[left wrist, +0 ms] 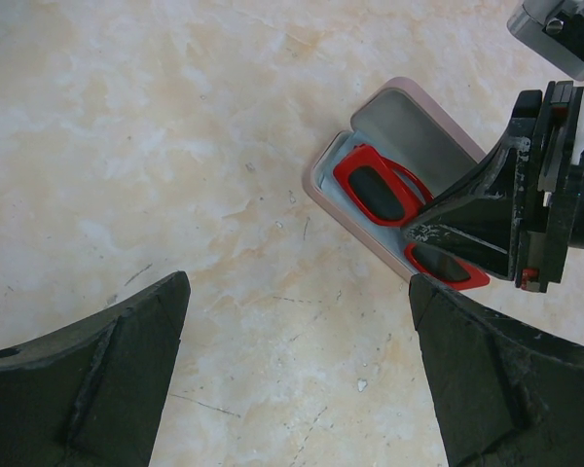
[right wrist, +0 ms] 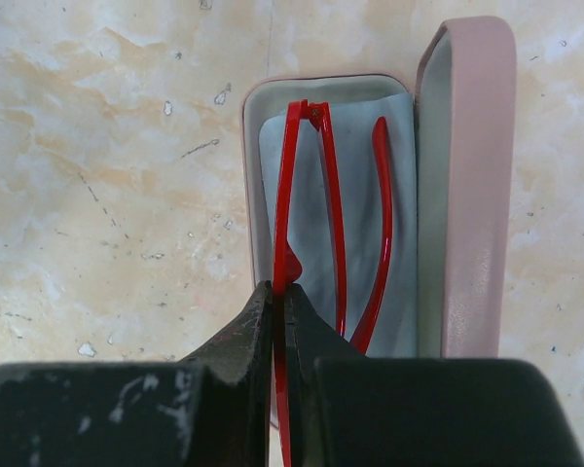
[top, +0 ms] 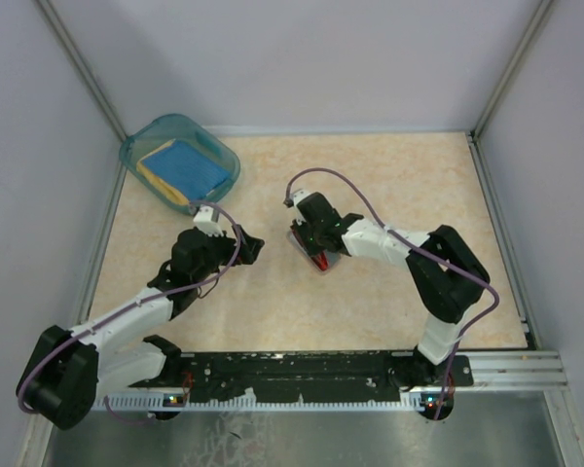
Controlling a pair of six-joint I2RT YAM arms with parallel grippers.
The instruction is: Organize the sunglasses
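Observation:
Red sunglasses (right wrist: 285, 195) with dark lenses sit at the mouth of an open pink case (right wrist: 477, 195), their temples (right wrist: 382, 233) folded over a pale blue cloth (right wrist: 307, 156). My right gripper is shut on the frame's bridge. From the left wrist view, both lenses of the sunglasses (left wrist: 378, 190) show upright over the case (left wrist: 333, 199), one on each side of the right gripper's fingers (left wrist: 457, 219). Left of the case, my left gripper (top: 251, 244) stands open and empty above the table. Whether the sunglasses touch the cloth, I cannot tell.
A teal basket (top: 232, 156) holding a blue item (top: 185, 170) and a yellow item (top: 165, 185) stands at the back left. Bare table (top: 419, 175) lies behind and right of the case.

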